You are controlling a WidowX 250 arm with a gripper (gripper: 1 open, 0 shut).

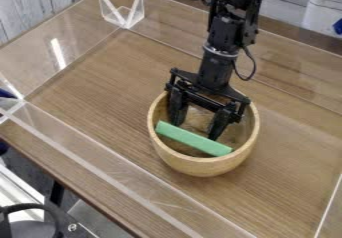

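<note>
A tan round bowl [205,166] sits on the wooden table, right of centre. Inside it a green bar [190,137] lies slanted along the near side. My black gripper [203,112] reaches down from the top into the bowl, above and behind the bar, its fingers spread open. Whether they touch anything in the bowl is hard to tell.
A clear angular object [120,12] stands at the upper left. The table [80,92] is mostly bare around the bowl. Black hardware [34,222] shows at the lower left corner.
</note>
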